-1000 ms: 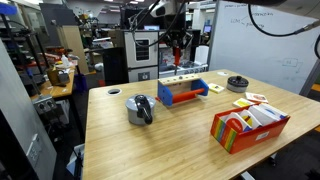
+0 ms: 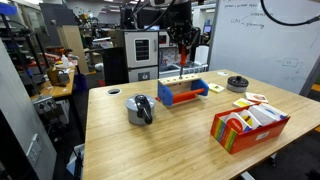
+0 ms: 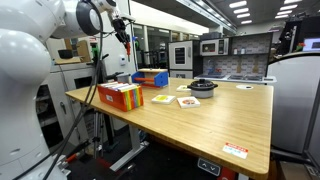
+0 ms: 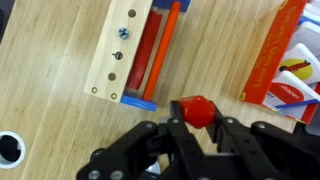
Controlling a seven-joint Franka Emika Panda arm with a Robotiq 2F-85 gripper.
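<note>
My gripper is shut on a red object [image 4: 198,110], seen end-on in the wrist view with a rounded tip; its full shape is hard to tell. In exterior view 1 the red object [image 2: 183,57] hangs upright below the arm, above the table. Under and behind it in that view stands a toy toolbox [image 2: 180,99] of pale wood with blue ends and an orange bar. The wrist view shows the toolbox [image 4: 110,52] from above, with holes and a screw head in its wooden strip. The held object is apart from it.
A red box [image 2: 232,141] of assorted items stands at the table's right front. A silver pot [image 2: 139,109] is at the left and a lidded dark pot [image 2: 237,82] at the back right. Yellow cards lie near the back right. The table's front left is clear.
Over the last second my gripper and the red object have shifted slightly to the right in exterior view 1. The things on the table stay put.
</note>
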